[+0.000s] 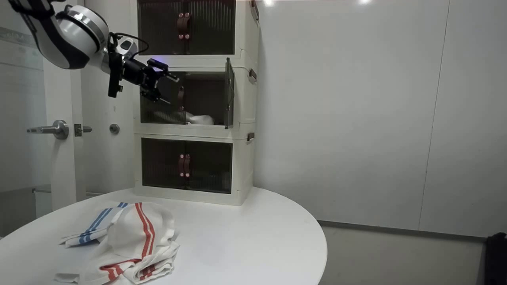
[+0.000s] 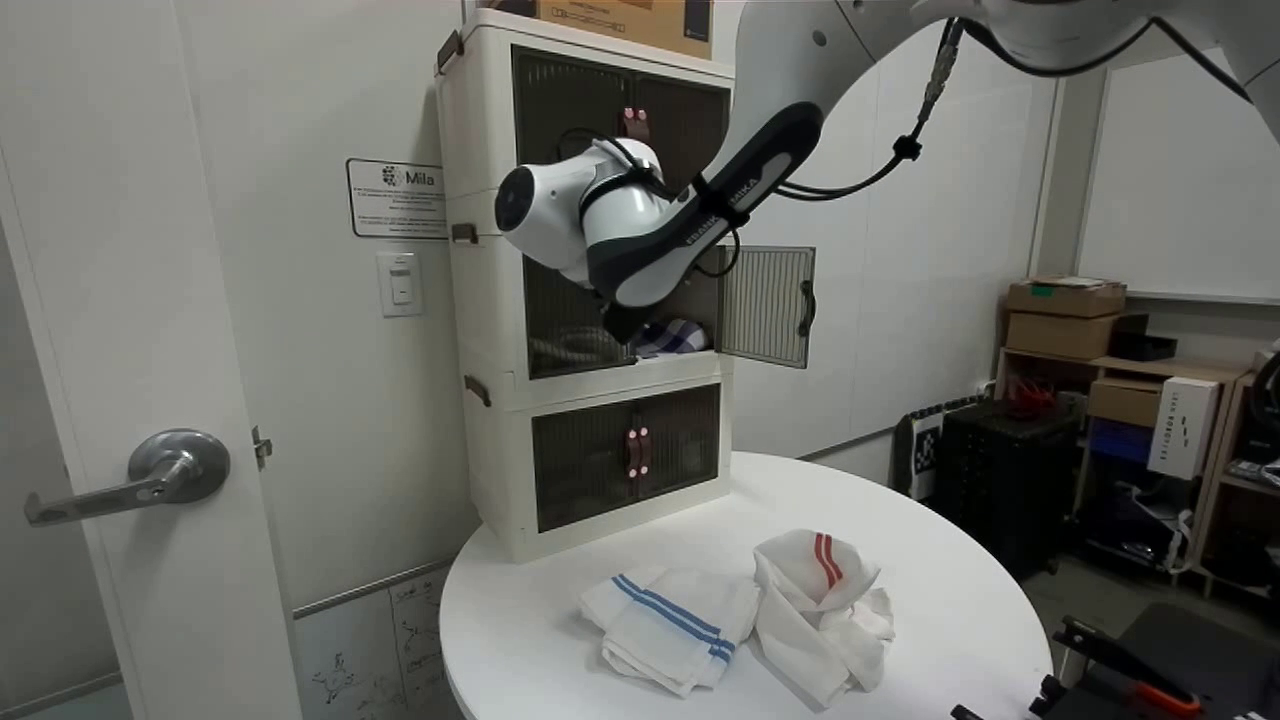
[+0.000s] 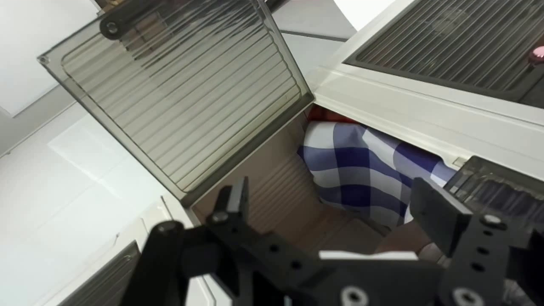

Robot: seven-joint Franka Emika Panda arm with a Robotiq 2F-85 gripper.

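My gripper stands open, its two fingers apart with nothing held between them. It hangs in front of the cabinet's middle compartment, whose right door (image 1: 229, 94) is swung wide; the left door (image 1: 162, 98) of that compartment is closed. Inside, a blue-and-white checked cloth (image 3: 364, 165) lies against the compartment wall in the wrist view. A white bit of cloth (image 1: 202, 119) shows in the opening in exterior view 1. On the round table rest a white towel with red stripes (image 1: 138, 237) and a folded white towel with blue stripes (image 2: 674, 624), side by side.
The top doors (image 1: 209, 27) and bottom doors (image 1: 207, 166) of the cabinet (image 1: 244, 156) are closed. The open door panel (image 3: 178, 97) juts out beside the opening. The right part of the white table (image 1: 266, 242) is bare.
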